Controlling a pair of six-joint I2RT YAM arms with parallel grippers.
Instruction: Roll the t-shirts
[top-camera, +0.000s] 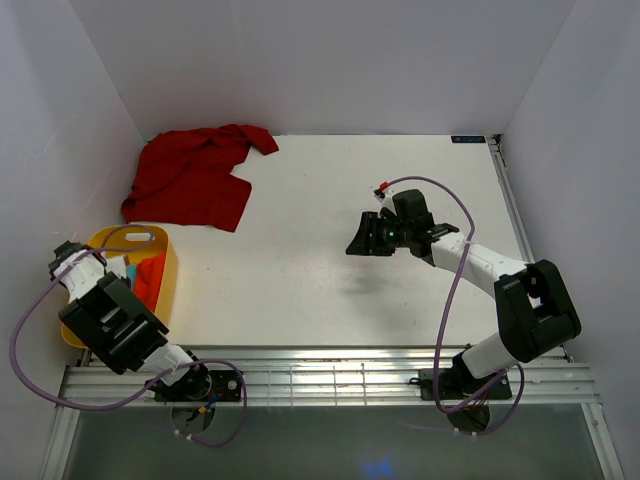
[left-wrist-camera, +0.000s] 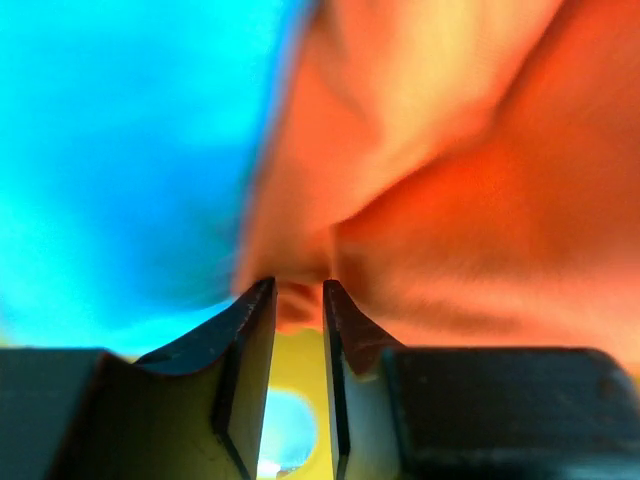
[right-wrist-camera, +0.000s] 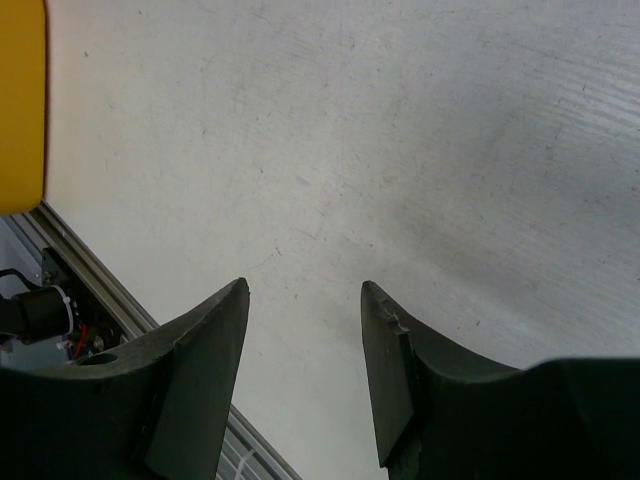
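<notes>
In the yellow bin (top-camera: 170, 285) at the left of the table lie an orange cloth (top-camera: 148, 278) and a blue cloth, partly hidden under my left arm. The left wrist view is filled by the orange cloth (left-wrist-camera: 480, 220) on the right and the bright blue cloth (left-wrist-camera: 120, 150) on the left, both blurred. My left gripper points down at them, its fingertips a little apart, with orange cloth showing in or behind the gap. My right gripper hovers over bare table, open and empty. A dark red shirt (top-camera: 190, 180) lies spread at the back left.
The white table (top-camera: 300, 250) is clear across its middle and right. A side wall stands close beside the bin. Purple cables (top-camera: 22, 345) loop around both arms.
</notes>
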